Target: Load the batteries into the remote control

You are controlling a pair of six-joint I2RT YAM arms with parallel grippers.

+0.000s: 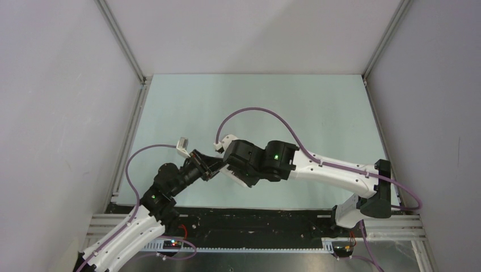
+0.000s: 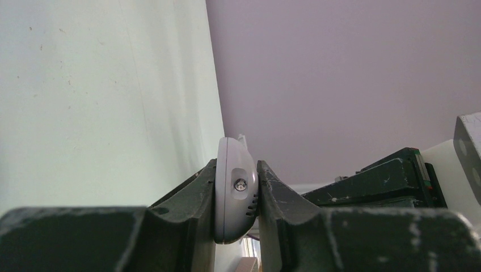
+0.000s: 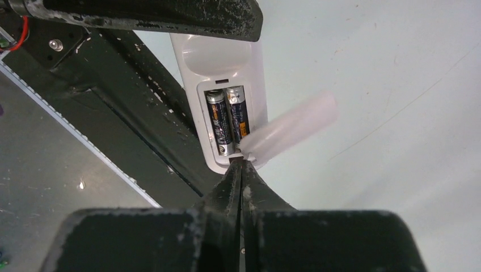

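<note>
The white remote control [image 3: 193,59] shows its back in the right wrist view, battery compartment uncovered. Inside lie two dark batteries, one on the left [image 3: 220,122] and one on the right [image 3: 237,110]; the lower right corner is partly hidden. A pale battery cover [image 3: 295,124], blurred, sticks out slantwise from that corner over the table. My right gripper is shut at the remote's lower end, its tips close to the cover's near end, nothing visible between them. In the left wrist view, the remote's end [image 2: 233,192] is clamped by my left gripper.
Behind the remote the pale tabletop [image 1: 306,113] is bare and free. The dark front rail [image 1: 249,224] runs beneath the table's near edge. Both arms meet near the front centre, with the right wrist covering most of the remote from above.
</note>
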